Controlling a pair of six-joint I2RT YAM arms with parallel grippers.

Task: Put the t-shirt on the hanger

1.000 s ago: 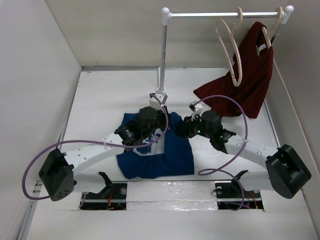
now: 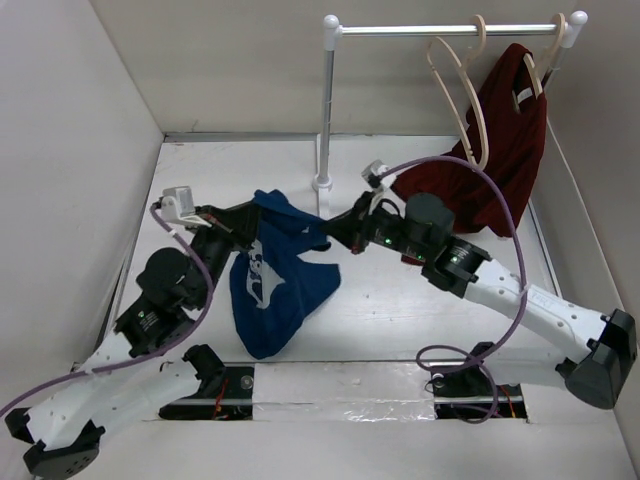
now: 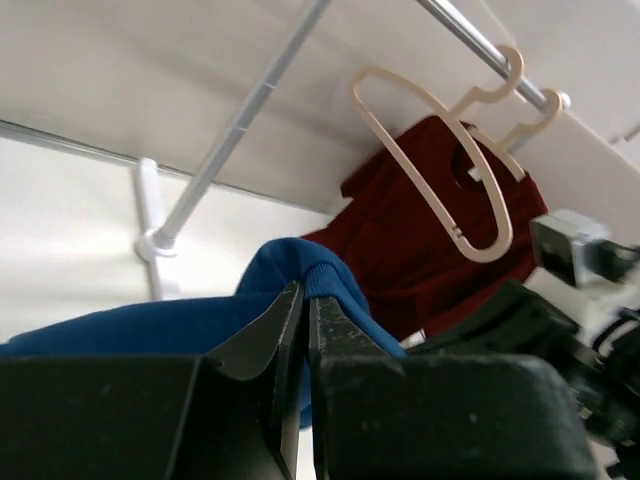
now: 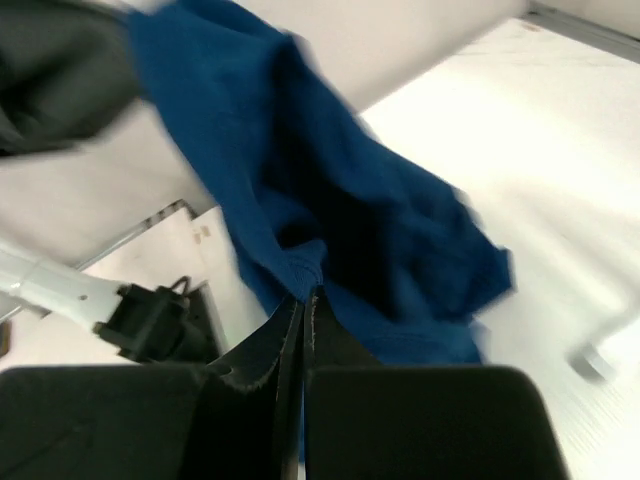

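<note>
A blue T-shirt with a white print [image 2: 285, 295] hangs gathered between both grippers, its lower part near or on the white floor. My left gripper [image 2: 250, 222] is shut on one edge of it, the folded cloth showing at the fingertips in the left wrist view. My right gripper [image 2: 335, 228] is shut on another part, a stretched top edge running between the two. An empty pale hanger hangs on the rail above and behind the right arm.
The metal rack [image 2: 326, 100] stands at the back, its post foot behind the shirt. A dark red garment [image 2: 470, 190] hangs at the right of the rail, draping onto the floor. The left back of the floor is clear.
Both grippers have raised the blue shirt from lying spread out into a hanging bunch; the left arm has moved left and up, the right arm up and slightly left.
</note>
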